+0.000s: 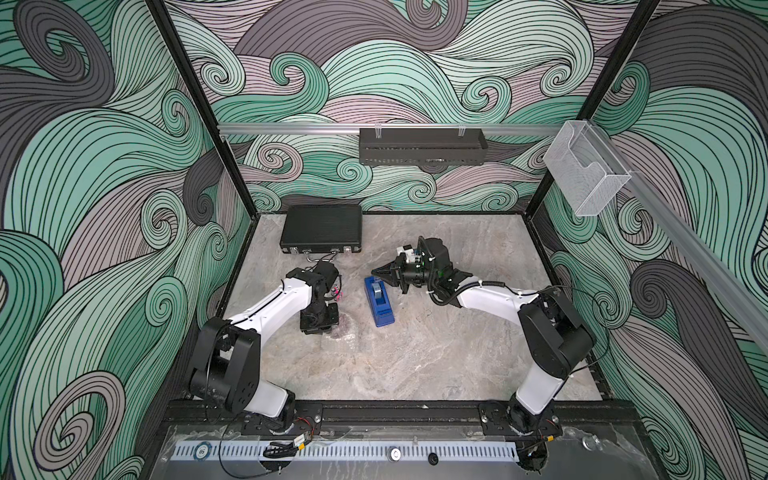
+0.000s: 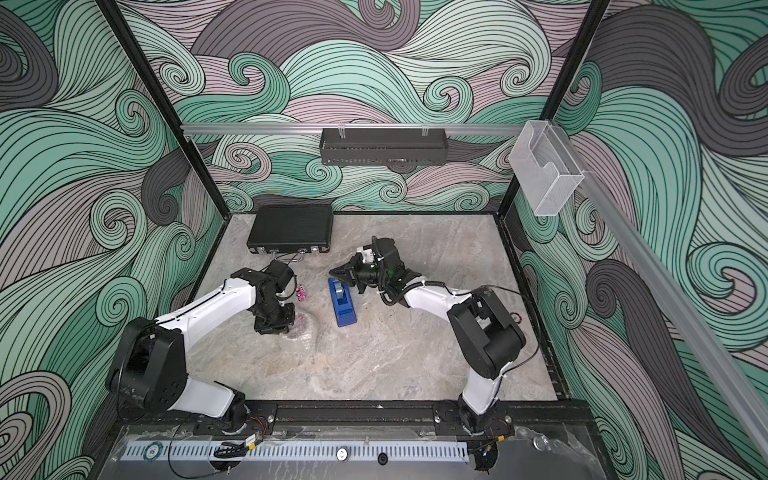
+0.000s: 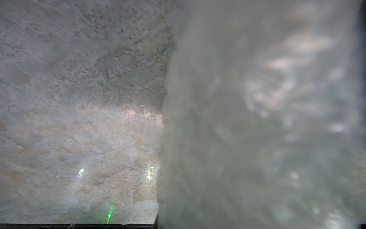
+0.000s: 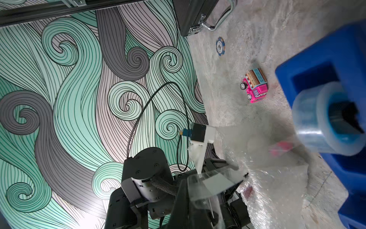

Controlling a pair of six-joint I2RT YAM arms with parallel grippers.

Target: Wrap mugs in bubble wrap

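A bubble-wrapped bundle [image 2: 301, 330] lies at the left of the table, and its clear wrap [image 3: 259, 126] fills the right of the left wrist view. My left gripper [image 2: 278, 322] is shut on it; its fingers are hidden in the left wrist view. Whatever is inside the wrap is hard to make out. The blue tape dispenser [image 1: 381, 310] stands right of the bundle, apart from it, its clear roll [image 4: 324, 118] close in the right wrist view. At the dispenser's far end, my right gripper [image 1: 377, 273] appears shut. Any tape between its fingertips is too small to tell.
A pink toy truck [image 4: 256, 84] and a poker chip [image 4: 220, 46] lie beyond the bundle. The black case [image 1: 321, 228] sits at the back left. Free table extends in front of the dispenser and at the right.
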